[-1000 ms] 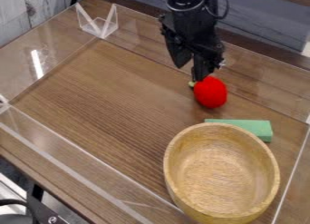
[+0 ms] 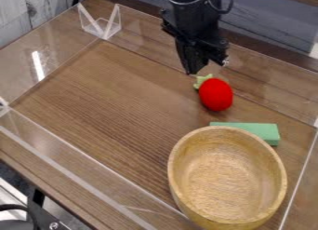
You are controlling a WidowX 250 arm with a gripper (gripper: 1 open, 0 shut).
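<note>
A red rounded object (image 2: 215, 95) lies on the wooden table, with a small pale green piece at its upper left. Just above and left of it is my black gripper (image 2: 192, 59), its fingers pointing down. Whether they are open or shut is hard to tell. A green block (image 2: 248, 132) lies below the red object, at the right.
A large wooden bowl (image 2: 226, 198) fills the lower right. A clear plastic holder (image 2: 97, 20) stands at the upper left. The left and middle of the table (image 2: 99, 113) are clear. Black cables lie at the bottom left corner.
Compared with about a second ago, my gripper has risen and shifted slightly left, away from the red object, which stays in about the same place.
</note>
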